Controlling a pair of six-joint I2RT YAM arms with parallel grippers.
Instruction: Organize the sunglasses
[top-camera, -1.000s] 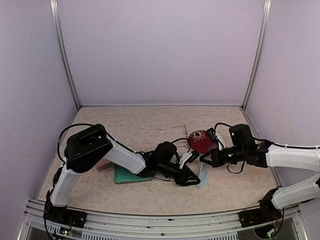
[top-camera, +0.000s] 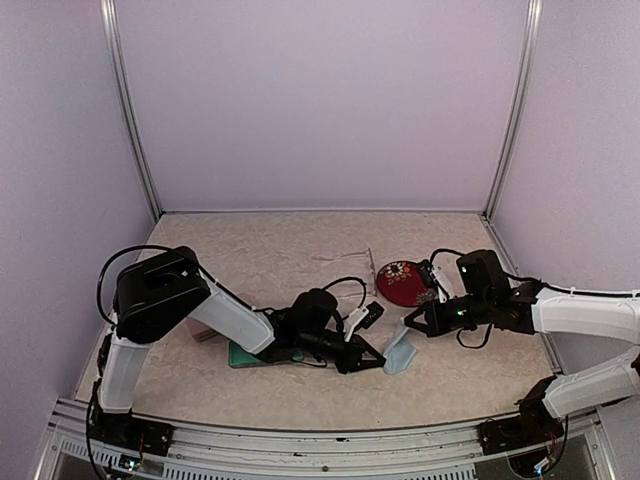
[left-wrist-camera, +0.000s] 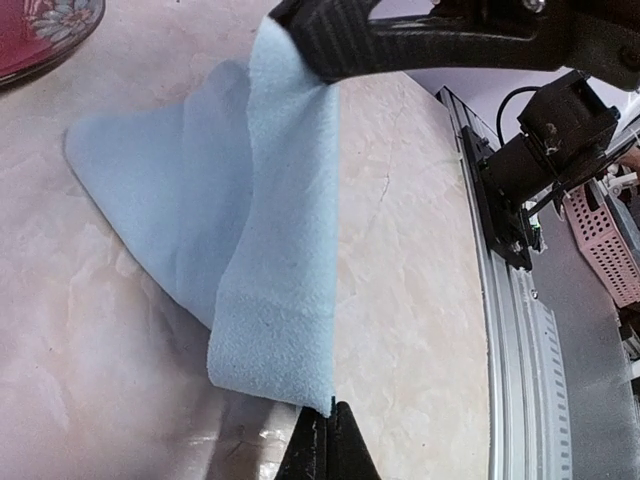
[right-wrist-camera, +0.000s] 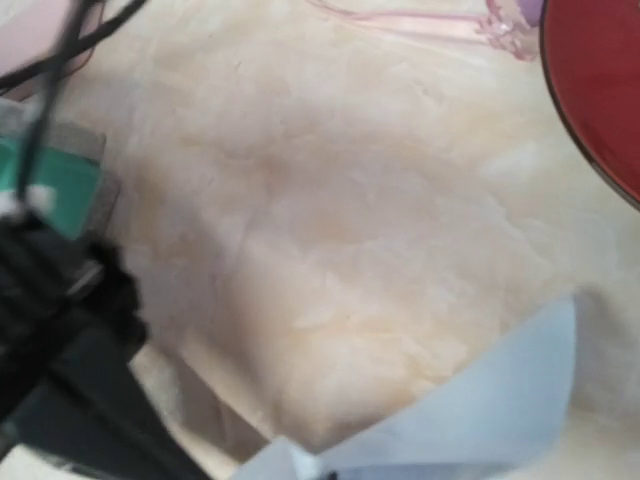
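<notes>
A light blue cloth (top-camera: 399, 356) is stretched between my two grippers, its lower part on or close to the table. My left gripper (top-camera: 382, 363) is shut, with the edge of the cloth (left-wrist-camera: 275, 290) at its fingertips in the left wrist view. My right gripper (top-camera: 407, 325) is shut on the cloth's upper end; in the right wrist view the cloth (right-wrist-camera: 480, 415) runs up from the bottom edge. Thin pink glasses (top-camera: 371, 268) lie behind the left gripper, partly hidden by its cable. A green case (top-camera: 250, 357) sits under the left forearm.
A round red dish (top-camera: 401, 284) with a flower pattern stands behind the right gripper. Something pink (top-camera: 203, 330) lies behind the left arm, mostly covered. Bare table lies in front of both grippers and at the back.
My left gripper has shifted a little to the left, and the cloth's near end has spread that way with it. The right arm has hardly moved.
</notes>
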